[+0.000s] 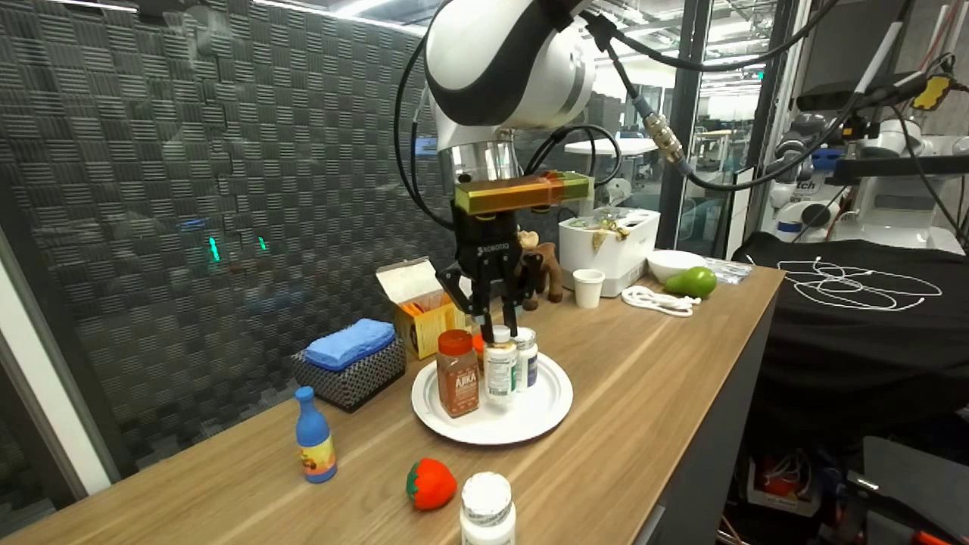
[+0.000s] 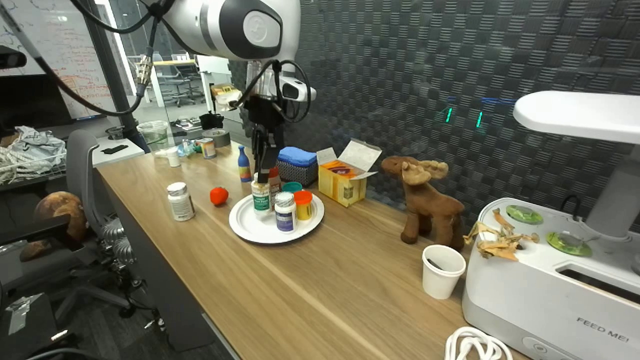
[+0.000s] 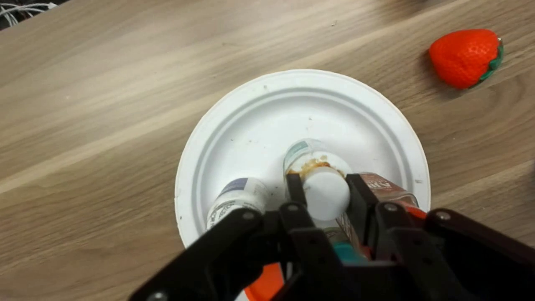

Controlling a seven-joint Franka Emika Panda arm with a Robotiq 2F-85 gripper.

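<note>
Between the fingers of my gripper is the white cap of a small bottle with a green-and-white label (image 2: 261, 199), gripped from above. The held bottle (image 1: 500, 371) is over the white plate (image 1: 536, 413); whether its base touches the plate I cannot tell. Close beside it on the plate stand a red-capped spice jar (image 1: 458, 374), a white bottle with a purple label (image 2: 285, 214) and a yellow tub with an orange lid (image 2: 303, 206). A teal lid (image 2: 292, 187) shows behind them. My gripper hides part of this group in the wrist view.
A toy strawberry (image 1: 431, 483), a blue bottle (image 1: 315, 437) and another white bottle (image 2: 180, 202) stand off the plate. Behind it are a yellow box (image 2: 343, 183) and a dark basket with blue cloth (image 1: 353, 356). Wood counter is clear toward the front edge.
</note>
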